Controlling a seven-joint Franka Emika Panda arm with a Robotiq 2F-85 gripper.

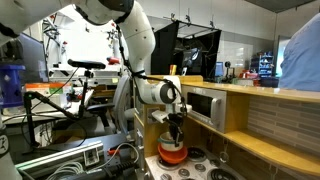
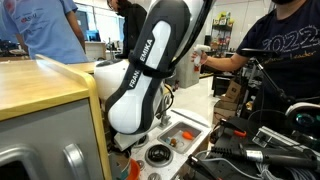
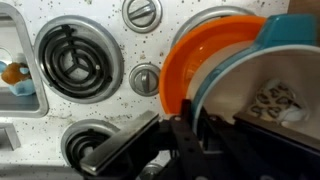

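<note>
A white pot (image 3: 235, 85) with a teal handle (image 3: 283, 32) fills the right of the wrist view, and a pale, brown-patterned item (image 3: 278, 103) shows inside it. My gripper is shut on the near rim of this pot. Beneath it an orange bowl (image 3: 182, 68) rests on the stove, partly covered by the pot. In exterior view 1 the pot (image 1: 166, 140) appears just above the orange bowl (image 1: 173, 156), with the gripper (image 1: 176, 128) reaching down to it. Exterior view 2 shows the bowl (image 2: 134, 170) low beside the arm; the fingertips are hard to make out there.
Coil burners (image 3: 78, 62) and knobs (image 3: 145, 78) surround the bowl on the white stovetop. A sink (image 3: 22, 98) holding a small orange-and-blue toy (image 3: 14, 73) lies at the left of the wrist view. A microwave (image 1: 207, 106) and wooden shelf (image 1: 265, 145) stand behind the stove.
</note>
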